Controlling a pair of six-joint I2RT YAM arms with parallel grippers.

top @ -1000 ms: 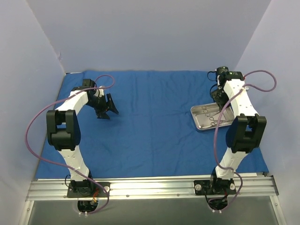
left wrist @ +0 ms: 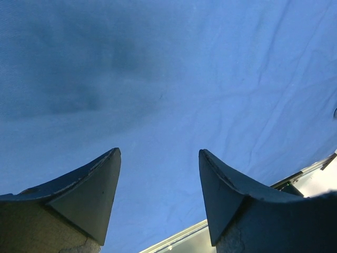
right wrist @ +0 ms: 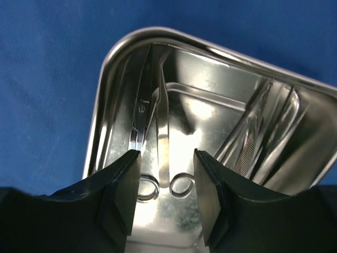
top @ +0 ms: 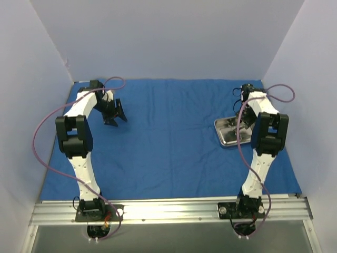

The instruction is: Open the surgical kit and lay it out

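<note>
A steel tray of surgical instruments sits on the blue cloth at the right, under my right gripper. In the right wrist view it holds scissors, a slim tweezer-like tool and several instruments bunched at the right. The right gripper's open fingers are over the left group, near the scissors' loops. My left gripper stands open over bare cloth at the left, with nothing between its fingers.
The blue cloth is clear across the middle and left. Grey walls bound it at the back and sides, with a metal rail along the front.
My right gripper has moved slightly toward the front and left, over the tray. The left gripper has shifted a little toward the back and left.
</note>
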